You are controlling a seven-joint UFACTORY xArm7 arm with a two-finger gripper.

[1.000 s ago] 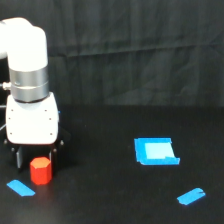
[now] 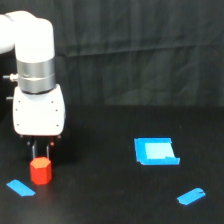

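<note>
A red block with a roughly hexagonal face (image 2: 40, 171) stands on the dark table at the left. My gripper (image 2: 41, 150), white above with dark fingers, points down right at the block's top edge. The fingers are close together with a small gap, and their tips seem to run behind the block. Whether they touch or hold it cannot be made out.
Blue tape frames a white square (image 2: 159, 151) on the table right of centre. Single blue strips lie left of the block (image 2: 20, 188) and at the lower right (image 2: 191, 196). Bare dark table lies between the block and the square.
The white hand has risen and shifted slightly right. Its fingers, wide apart on either side of the block before, are now much closer together. The block looks almost unmoved.
</note>
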